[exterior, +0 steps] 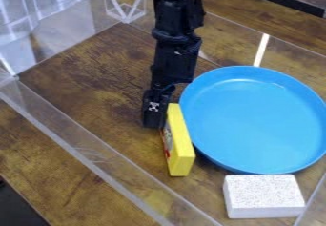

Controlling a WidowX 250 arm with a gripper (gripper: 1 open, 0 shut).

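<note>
My black gripper (160, 109) is low over the wooden surface, just behind a yellow box (180, 144) with some red on its side. Its fingertips are dark and partly hidden at the far end of the box, so whether they touch it is unclear. The box lies lengthwise along the left edge of a blue plate (254, 115).
A white speckled block (262, 195) lies in front of the plate. Clear walls border the wooden surface (76, 77), which is bare to the left of the gripper.
</note>
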